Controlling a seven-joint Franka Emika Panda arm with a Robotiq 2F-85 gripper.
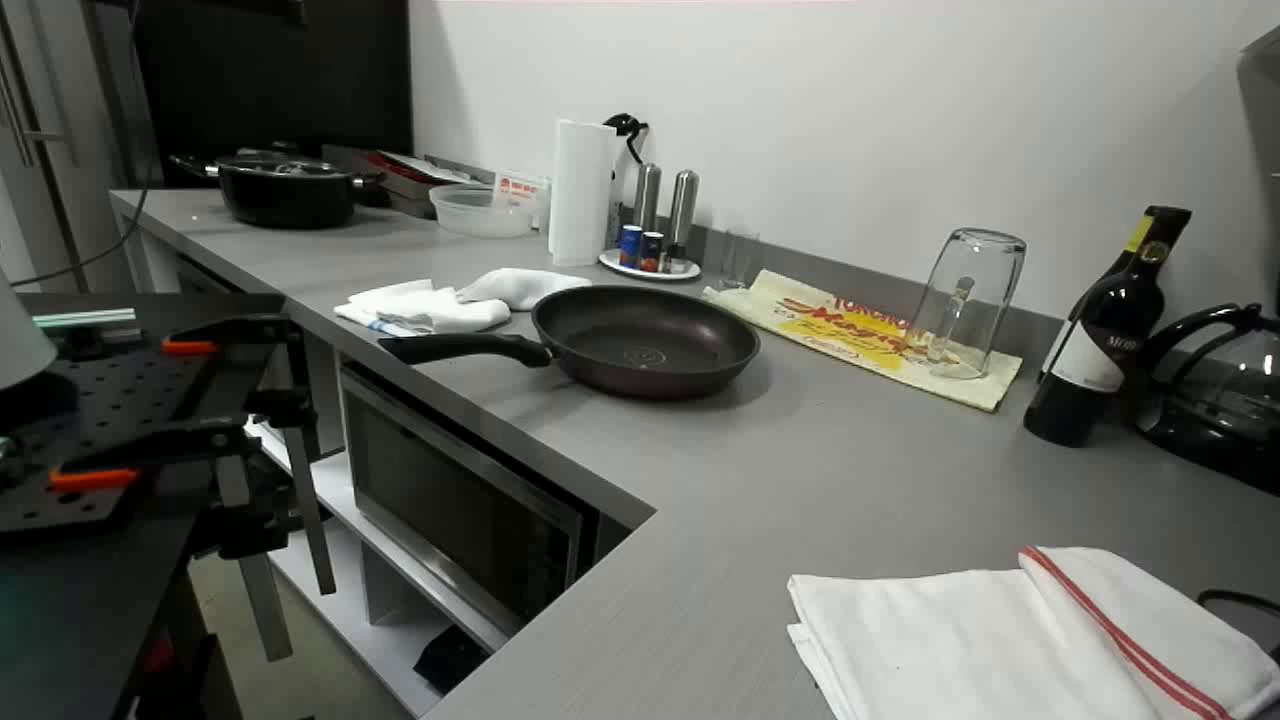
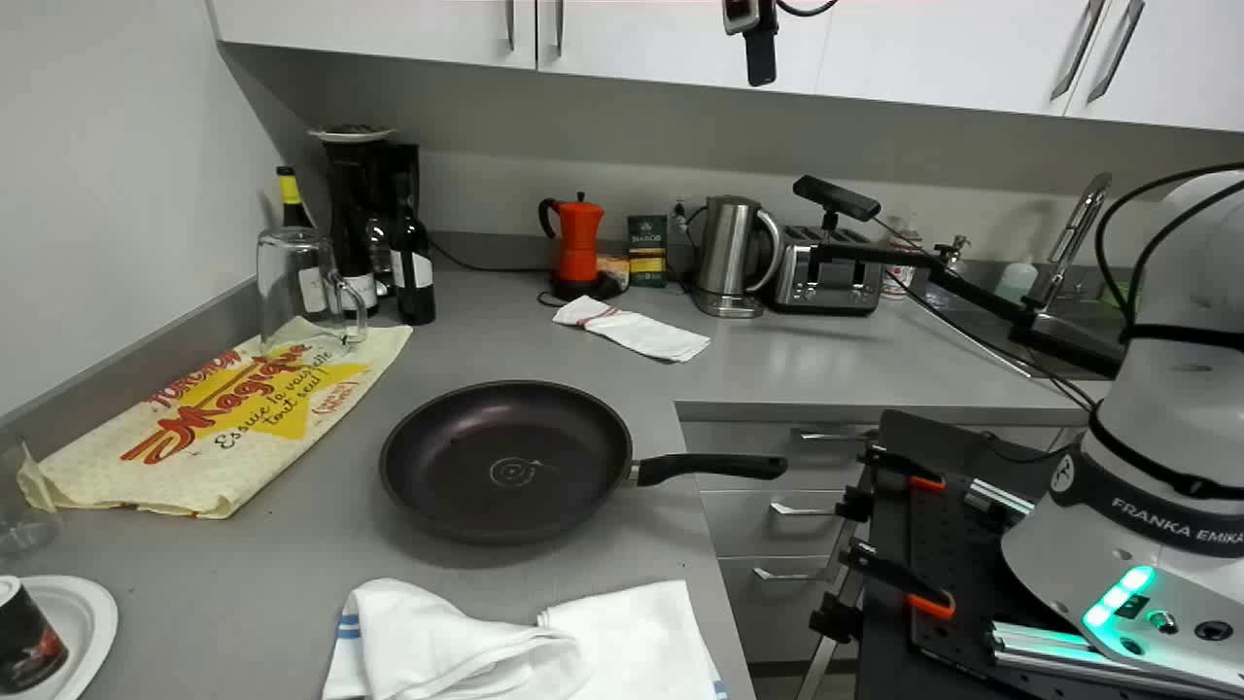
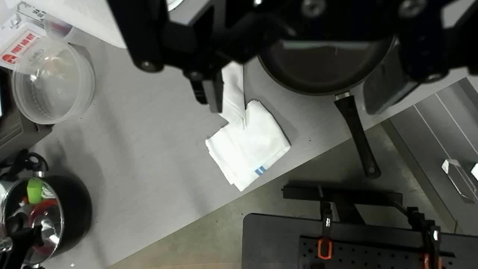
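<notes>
Seen from the wrist, my gripper is open, its fingers (image 3: 213, 95) far apart and nothing held between them. Below it on the grey counter lies a rumpled white cloth with blue stripes (image 3: 251, 145); the same cloth (image 2: 466, 653) shows at the front of exterior view 2. Next to the cloth is an empty black frying pan (image 2: 507, 461), its handle (image 2: 713, 467) reaching past the counter's edge. The gripper's dark body covers part of the pan in the wrist view. The fingers do not show in exterior view 1.
A black pot (image 3: 71, 215) with things inside and a clear plastic tub (image 3: 53, 80) stand on the counter. Upside down on a yellow printed towel (image 2: 233, 420) is a glass jug (image 2: 301, 286). Wine bottles (image 1: 1104, 324) stand beyond. Bare counter (image 3: 148, 148) lies between pot and cloth.
</notes>
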